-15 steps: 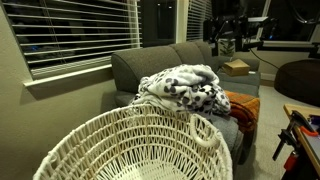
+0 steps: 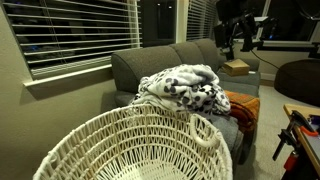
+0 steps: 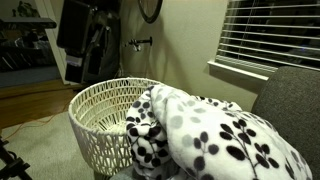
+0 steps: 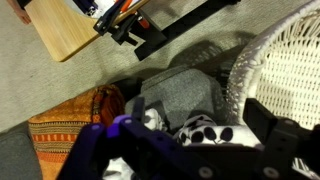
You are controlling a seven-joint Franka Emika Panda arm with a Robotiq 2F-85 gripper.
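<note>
A white blanket with a black leaf print (image 2: 180,88) lies bunched on the grey couch, just behind the white woven basket (image 2: 75,150). In exterior view 2 the blanket (image 3: 230,135) fills the front, with the basket (image 3: 90,120) beyond it to the left. High over the couch side, to the right of the blanket, hangs my gripper (image 2: 237,46), open and clear of the cloth. The wrist view shows the fingers of the gripper wide apart, nothing held between them. Below them are part of the blanket (image 4: 205,133) and, at right, the basket's rim (image 4: 240,78).
An orange knitted cloth (image 4: 68,130) lies on the couch (image 2: 145,65). A cardboard box (image 2: 236,67) sits farther back. At the right stands a wooden table (image 2: 303,115) with black and red items. Grey carpet (image 4: 75,85) shows between table and couch.
My gripper has shifted somewhat to the right in exterior view 1, staying high. Blanket and basket look unmoved.
</note>
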